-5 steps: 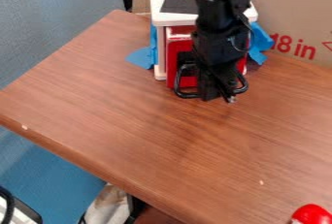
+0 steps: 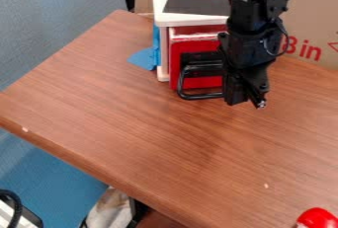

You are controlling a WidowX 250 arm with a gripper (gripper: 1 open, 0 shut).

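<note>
A small white box-like unit (image 2: 184, 5) with a red front (image 2: 193, 40) and a black looped handle (image 2: 199, 94) stands at the back of the wooden table. The black arm comes down over its right side, and its gripper (image 2: 254, 102) hangs just right of the handle, low over the table. Whether the fingers are open or shut is hard to make out. Blue material (image 2: 142, 56) lies at the unit's left.
A cardboard box (image 2: 311, 25) stands behind at the right. A red round object (image 2: 317, 218) is at the bottom right corner. The middle and left of the wooden table (image 2: 132, 143) are clear.
The arm and gripper have moved to the right, from in front of the red front and handle to beside them. The unit looks unmoved.
</note>
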